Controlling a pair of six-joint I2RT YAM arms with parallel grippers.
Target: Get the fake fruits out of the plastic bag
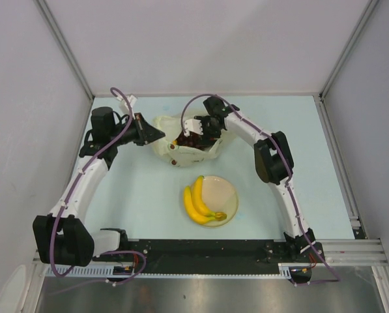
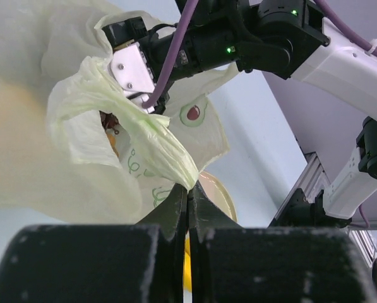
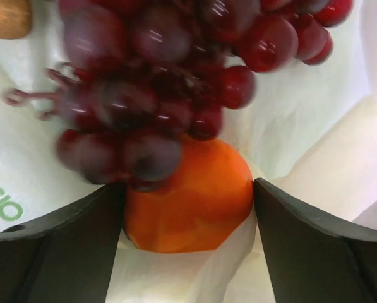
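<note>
The white plastic bag [image 1: 166, 151] lies at the back of the table. My left gripper is shut at the bag's rim, a pale fold of plastic at its tips. My right gripper reaches down inside the bag, fingers open either side of an orange fruit [image 3: 191, 221]. Dark red grapes [image 3: 156, 95] lie just beyond it, with a brown fruit [image 3: 5, 16] at the corner of the right wrist view. In the top view the right arm hides much of the bag's contents.
A plate [image 1: 220, 192] with two bananas [image 1: 191, 205] stands in front of the bag. The table to the right and front left is clear.
</note>
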